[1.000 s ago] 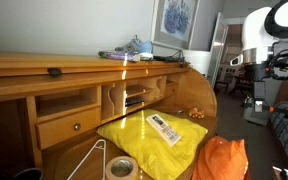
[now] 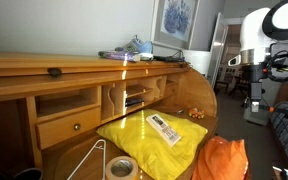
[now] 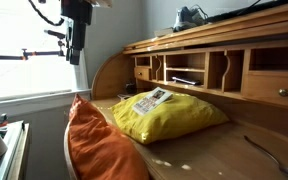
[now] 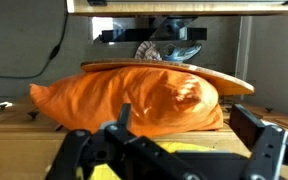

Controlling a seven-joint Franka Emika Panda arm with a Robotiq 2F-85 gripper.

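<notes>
My gripper stands open, its dark fingers wide apart at the bottom of the wrist view with nothing held between them. An orange cloth lies below it, draped over the desk's edge. In exterior view 2 the gripper hangs well above that orange cloth, clear of it. A yellow pillow rests on the desk beside the cloth, and a white printed packet lies on top of the pillow.
A tape roll and a white wire hanger-like piece lie on the desk's near part. Drawers and cubbies line the back. Small orange-brown items sit at the far end.
</notes>
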